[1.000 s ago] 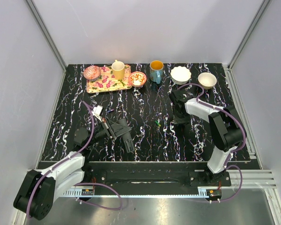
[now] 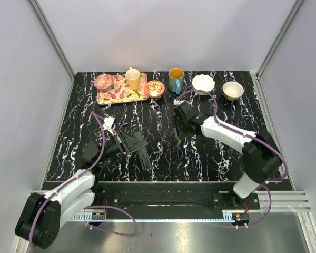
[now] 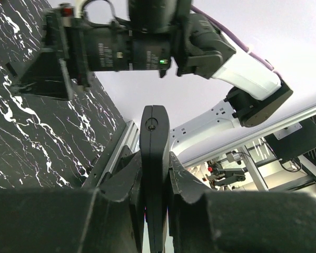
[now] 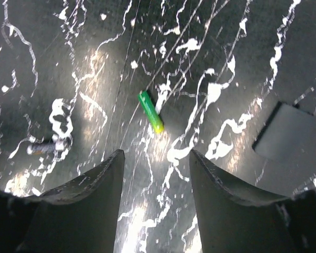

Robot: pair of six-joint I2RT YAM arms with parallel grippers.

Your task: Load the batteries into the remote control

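My left gripper point(image 2: 130, 144) is shut on the black remote control point(image 2: 142, 154), held raised over the left side of the table. In the left wrist view the remote point(image 3: 155, 132) stands end-on between the fingers. A green battery with a yellow end point(image 4: 151, 112) lies on the dark marbled table. Over it my right gripper is open, its fingers apart with nothing between them; the battery shows just beyond the fingertips. A flat dark piece point(image 4: 285, 132), possibly the battery cover, rests to the right of the battery.
Along the back stand a floral tray point(image 2: 108, 99) with a yellow cup, a patterned bowl point(image 2: 155, 89), a blue mug point(image 2: 176, 80) and two white bowls. A small dark piece point(image 4: 42, 147) appears left of the battery, hard to identify. The table's front middle is clear.
My right gripper has moved left, from over the flat dark piece to over the green battery. The left arm and the remote have not moved.
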